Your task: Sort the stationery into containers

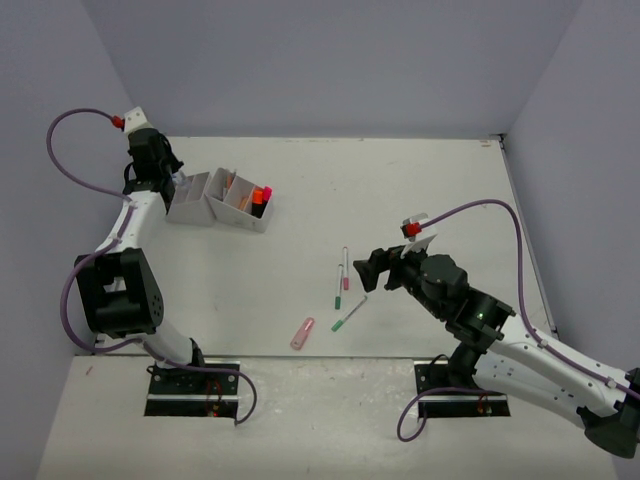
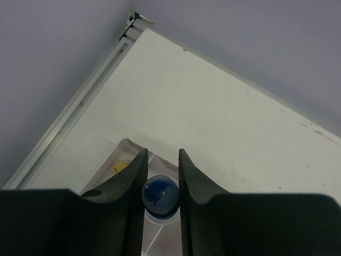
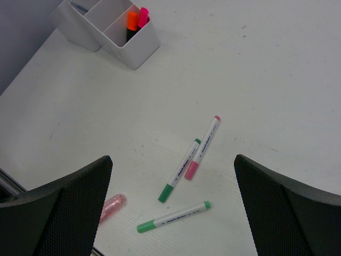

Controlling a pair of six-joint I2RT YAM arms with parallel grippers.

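Note:
In the left wrist view, my left gripper is shut on a cylinder with a dark blue end (image 2: 160, 196), held above a divided white container (image 2: 155, 240). From the top view, that arm reaches over the left container (image 1: 190, 214), and the cylinder is mostly hidden. My right gripper stands open and empty above the table. Below it lie a green-capped marker (image 3: 180, 170), a pink-capped marker (image 3: 203, 148) and another green marker (image 3: 176, 216). A pink tube-like item (image 3: 113, 206) is partly covered by a finger.
Beside the left container stands a second divided container (image 1: 235, 216) holding orange and pink items (image 1: 261, 197). A yellow piece (image 2: 119, 166) sits in a compartment under the left gripper. Walls border the table; its back right is clear.

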